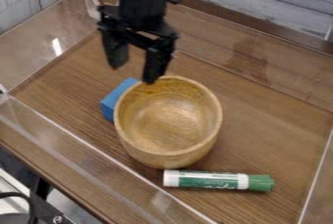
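Note:
My black gripper (135, 48) hangs at the top centre, its two fingers apart and pointing down, above and behind a light wooden bowl (166, 126). A blue block (120, 96) lies against the bowl's left side, partly behind its rim, below the gripper's left finger. A green and white tube (216, 180) lies crosswise in front of the bowl, toward the lower right.
The wooden tray floor (267, 111) is clear to the right of the bowl and at the back right. Tray walls border the left and right, and a dark cable shows at the lower left corner.

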